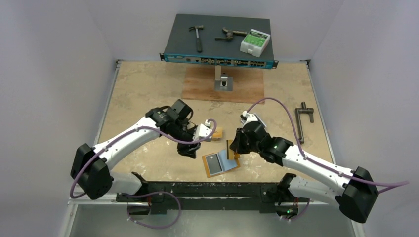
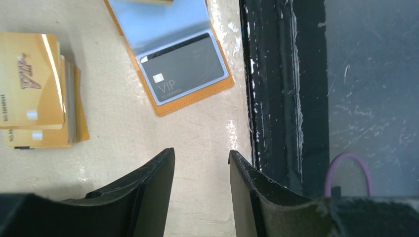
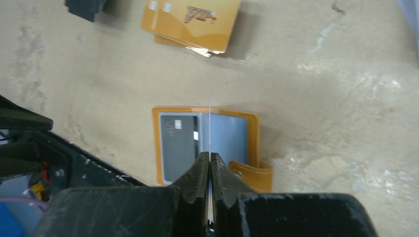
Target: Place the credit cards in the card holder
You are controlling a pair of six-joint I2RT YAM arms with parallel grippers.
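The orange card holder (image 3: 157,143) lies unfolded on the table, its blue lining (image 3: 230,138) showing and a black VIP card (image 2: 187,69) in one pocket. My right gripper is shut on a thin gold card (image 1: 230,149) with a dark stripe. That card stands edge-on above the holder's blue side, held between the gripper tips. My left gripper is open and empty, off to the left of the holder. Behind the holder sits a stack of gold cards (image 2: 30,84).
A dark grey block (image 3: 86,7) is near the card stack, mostly hidden by the left arm from above. At the back stands a rack unit (image 1: 217,34) carrying a hammer, another tool and a white-green box. A dark metal tool (image 1: 299,123) lies far right.
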